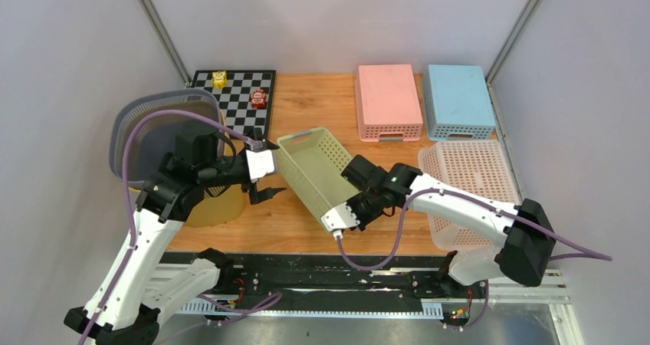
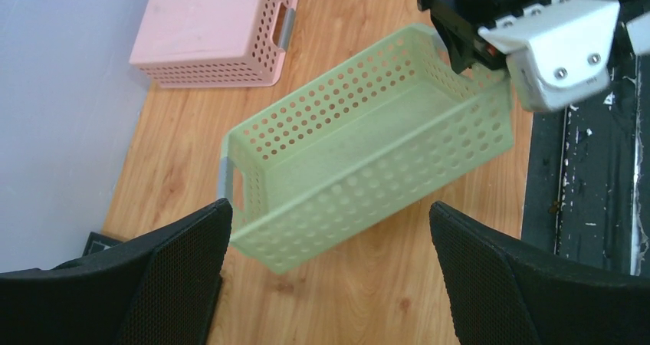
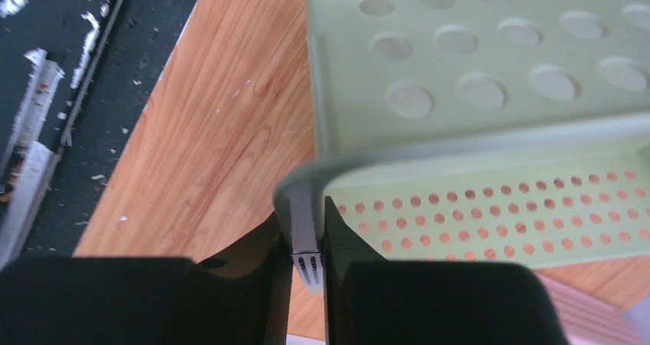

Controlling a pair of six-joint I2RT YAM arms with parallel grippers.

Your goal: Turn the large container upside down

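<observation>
The pale green perforated container (image 1: 310,165) lies slantwise over the middle of the table, its hollow inside showing from above. In the left wrist view the same container (image 2: 345,149) appears tilted and raised, open side facing up. My right gripper is shut on the rim at its near end; from above, the right arm hides the fingers. At the container's far left end stands my left gripper (image 1: 280,167), open, nothing between its fingers. Its fingertips (image 2: 218,215) point toward the container without gripping it.
Pink (image 1: 387,100) and blue (image 1: 460,100) baskets stand at the back right, a whitish basket (image 1: 471,169) in front of them. A checkered board (image 1: 245,119) lies back left. A yellow bin stands on the left. Bare wood (image 1: 314,100) shows at the back middle.
</observation>
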